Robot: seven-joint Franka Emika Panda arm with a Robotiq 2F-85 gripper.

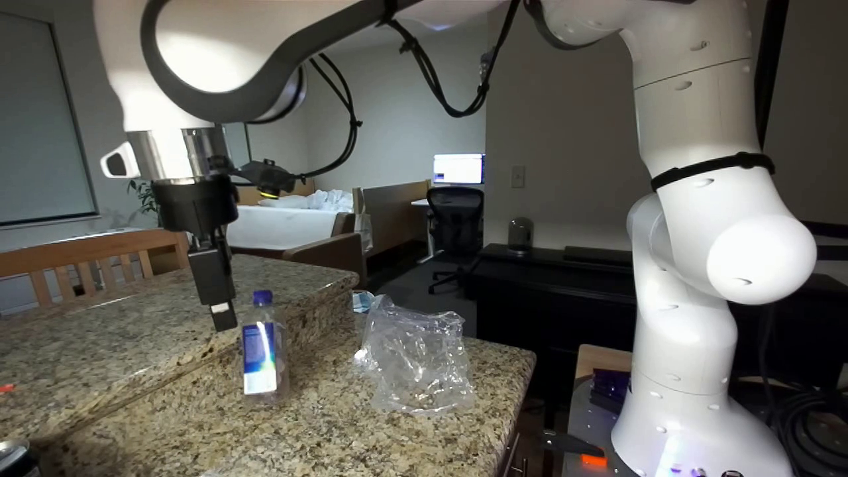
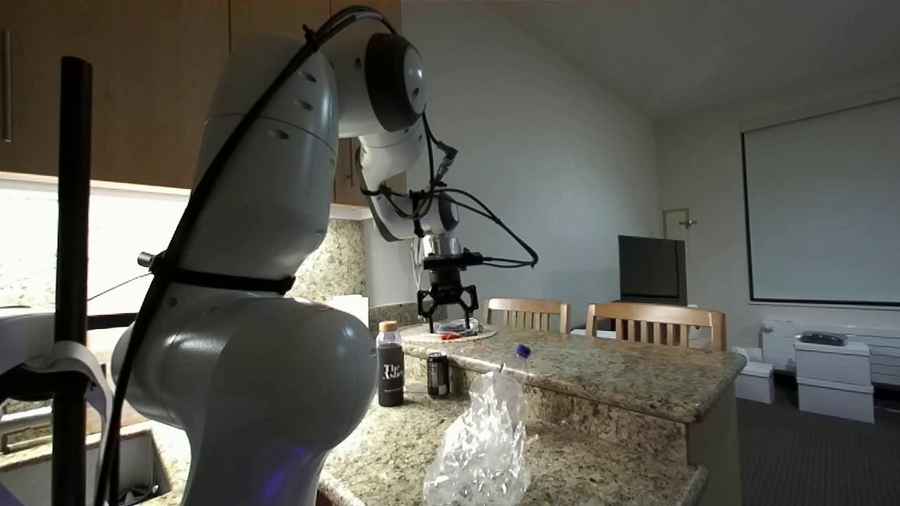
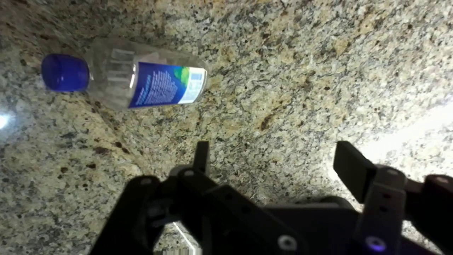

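The clear plastic bottle (image 1: 263,350) with a blue cap and blue label stands upright on the lower granite counter, close to the raised ledge. Its cap (image 3: 65,72) and label (image 3: 165,85) lie at the upper left of the wrist view, off to one side of my fingers. My gripper is open, fingers wide apart, with only bare granite visible between them. In exterior view 1 the gripper (image 1: 223,317) hangs just left of the bottle's cap. From exterior view 2, the gripper (image 2: 448,325) points down, and mostly only the bottle's blue cap (image 2: 523,351) shows behind the plastic bag.
A crumpled clear plastic bag (image 1: 417,358) sits on the counter right of the bottle. A dark can (image 2: 438,375) and a dark bottle with a wooden lid (image 2: 389,371) stand further along. The raised granite ledge (image 1: 119,334) borders the lower counter.
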